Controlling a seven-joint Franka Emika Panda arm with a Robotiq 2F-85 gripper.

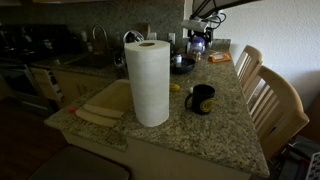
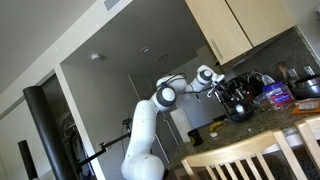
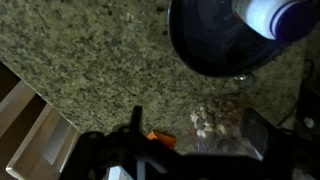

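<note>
In the wrist view my gripper is open, its dark fingers apart at the lower edge, nothing held between them. A clear bag of nut-like pieces [image 3: 218, 122] shows below, in the span between the fingers. Beyond it lies a black round pan [image 3: 212, 42], with a white container with a dark blue lid [image 3: 285, 18] at its upper right. An orange item [image 3: 160, 139] peeks out beside the left finger. Exterior view 1 has my gripper [image 1: 200, 27] over the counter's far end, above the black pan [image 1: 182, 66].
Nearer on the counter [image 1: 225, 118] stand a paper towel roll [image 1: 150, 85] and a black mug [image 1: 200, 99]. An orange packet [image 1: 219, 57] lies at the far end. Chairs [image 1: 275, 105] line the right side. Upper cabinets [image 2: 218, 28] hang close to the arm.
</note>
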